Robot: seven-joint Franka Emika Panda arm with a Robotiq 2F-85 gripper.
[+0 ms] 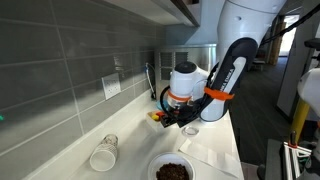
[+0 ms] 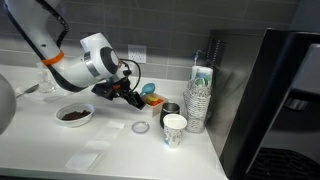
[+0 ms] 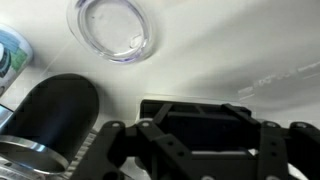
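My gripper (image 2: 132,97) hangs above the white counter, tilted, beside a small box with orange and yellow contents (image 2: 153,100). In the wrist view a flat, dark block (image 3: 200,125) shows between the fingers, which are shut on it; what it is cannot be told. In exterior view 1 the black gripper (image 1: 184,118) hides its own fingertips. A clear round glass dish (image 3: 110,28) lies on the counter near the gripper, with a dark metal-rimmed tumbler (image 3: 52,122) close by.
A white bowl (image 1: 151,167) of dark pieces stands at the front. Beside the tumbler are a patterned paper cup (image 2: 173,131) and a tall stack of paper cups. White sheets (image 1: 212,158) lie flat. A cup (image 1: 104,156) lies by the tiled wall.
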